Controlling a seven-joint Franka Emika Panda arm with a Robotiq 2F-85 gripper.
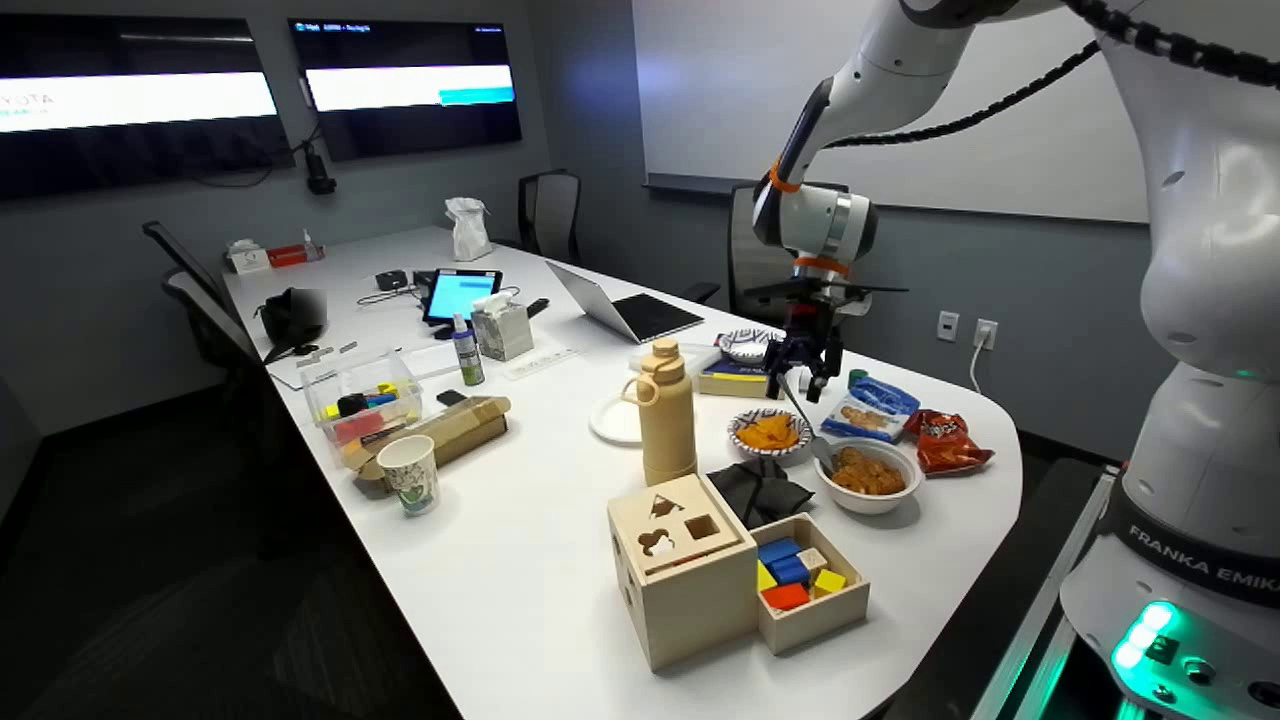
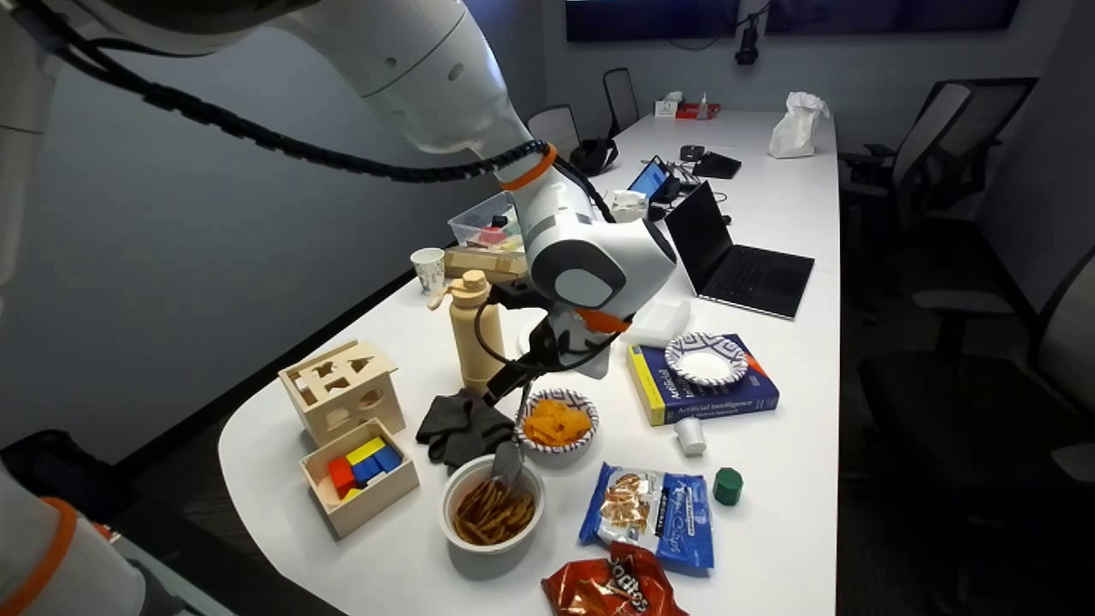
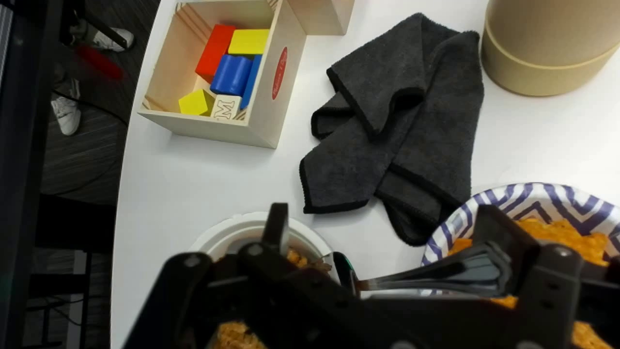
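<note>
My gripper is open above the table, close to the upper end of a utensil. The utensil leans with its broad end in a white bowl of brown snacks. Its handle stretches across the gap between my spread fingers in the wrist view, its end by the right finger; contact there is unclear. Beside the white bowl stands a patterned bowl of orange chips. My fingers partly cover both bowls in the wrist view.
A dark cloth, a tan bottle, and a wooden box of coloured blocks stand nearby. A blue snack packet, a red chip bag and a book with a plate are also close. Bare table lies left of the shape-sorter box.
</note>
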